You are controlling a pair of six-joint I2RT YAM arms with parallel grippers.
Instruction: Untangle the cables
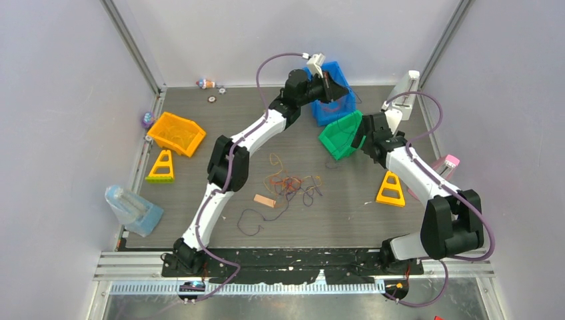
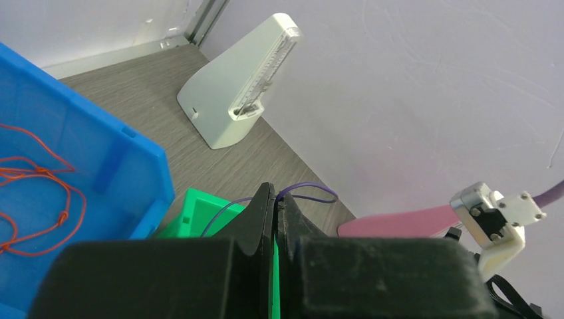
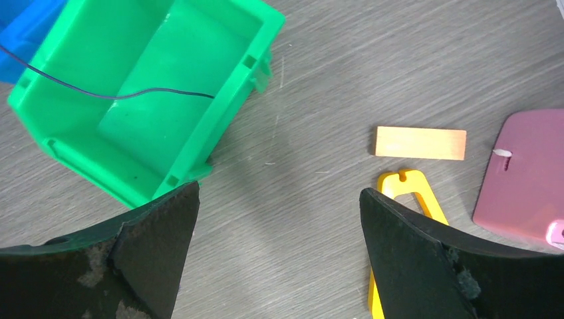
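My left gripper is shut on a thin purple cable (image 2: 310, 185), which loops out from its fingertips. In the top view it hangs by the blue bin's right side. A dark purple cable (image 3: 133, 98) crosses the green bin (image 3: 229, 109); its far part is hidden. Beside that bin my right gripper stands wide open, nothing between its fingers. On the middle of the table lies a tangle of orange, yellow and purple cables (image 1: 293, 187), with a purple tail (image 1: 245, 220) toward the front left. Red-orange cables (image 2: 40, 171) lie inside the blue bin (image 2: 100, 143).
Left on the table are an orange bin (image 1: 176, 133) and a yellow-green triangle (image 1: 161, 168). A wooden block (image 1: 264, 200) sits by the tangle. A yellow triangle (image 1: 390, 190), a pink object (image 1: 445, 168) and a white holder (image 1: 406, 93) line the right side. The front right table is bare.
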